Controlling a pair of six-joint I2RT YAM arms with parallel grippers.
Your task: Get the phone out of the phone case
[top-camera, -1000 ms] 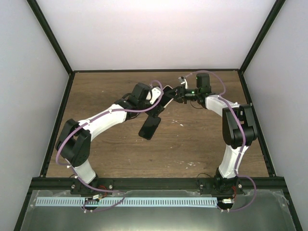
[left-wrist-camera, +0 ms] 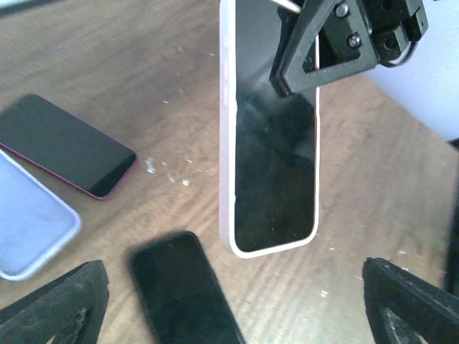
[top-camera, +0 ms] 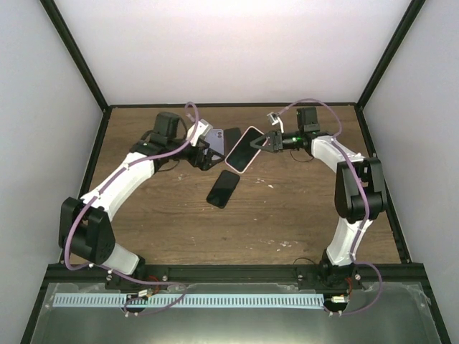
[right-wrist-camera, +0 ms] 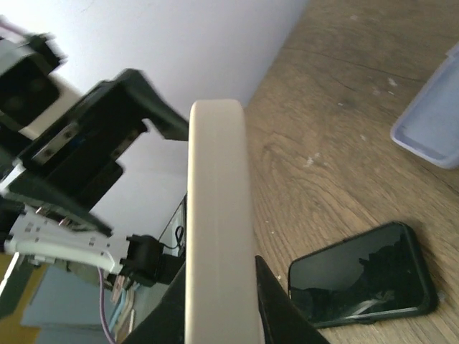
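Note:
A black-screened phone (left-wrist-camera: 276, 172) sits framed by a pale pinkish case (left-wrist-camera: 228, 143), held up off the table and tilted. My right gripper (top-camera: 258, 142) is shut on the case with the phone in it, gripping near one end. Seen edge-on in the right wrist view, the case (right-wrist-camera: 219, 222) is a pale strip that hides much between the fingers. My left gripper (top-camera: 209, 159) is apart from it, to the left, its fingers (left-wrist-camera: 54, 308) spread wide with nothing between them.
Lying on the table are a black phone (top-camera: 223, 189), a lavender-grey tray-like case (left-wrist-camera: 32, 218) and a dark phone with a reddish edge (left-wrist-camera: 68, 143). Clear wood surface (top-camera: 287, 222) lies at the front and right.
My left gripper has pulled back to the left from the held phone and case, uncovering them and the items at the back. The right gripper keeps its hold, shifting only slightly.

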